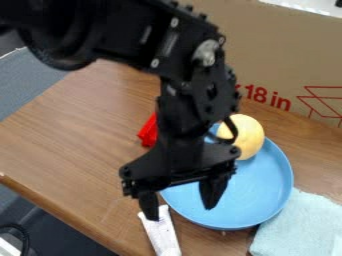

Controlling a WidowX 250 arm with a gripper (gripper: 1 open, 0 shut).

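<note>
My black gripper [179, 196] is open, its fingers pointing down over the left part of a blue plate [251, 200] and just above a white object [160, 235] at the table's front. A pale orange-yellow round object [245, 135] sits on the back of the plate, partly hidden behind my arm. A red object [147, 130] lies behind the arm on the left, mostly hidden.
The wooden table [67, 140] is otherwise clear on the left. A pale blue cloth [297, 228] lies at the front right. A cardboard box [287, 60] stands along the back. A dark area lies beyond the table's front left edge.
</note>
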